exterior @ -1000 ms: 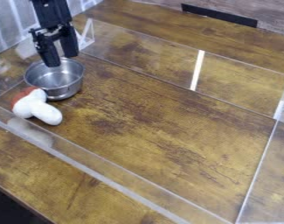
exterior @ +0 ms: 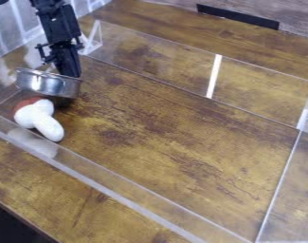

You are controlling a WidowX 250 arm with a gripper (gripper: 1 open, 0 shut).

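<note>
The black gripper [exterior: 62, 63] reaches down from the top left into a steel bowl [exterior: 48, 87] at the left of the enclosure, its fingers at the bowl's back rim. Whether the fingers grip the rim is not clear. The bowl looks tilted. Just in front of it lies a white object with a red patch [exterior: 40, 117], shaped like a toy mushroom.
A clear-walled enclosure surrounds a bare wooden floor [exterior: 182, 142], which is free across the middle and right. The left wall stands close beside the bowl and the white object. A dark strip lies beyond the back wall.
The gripper has come down from above the bowl to its rim. The bowl, upright earlier, now appears tilted and shifted slightly left.
</note>
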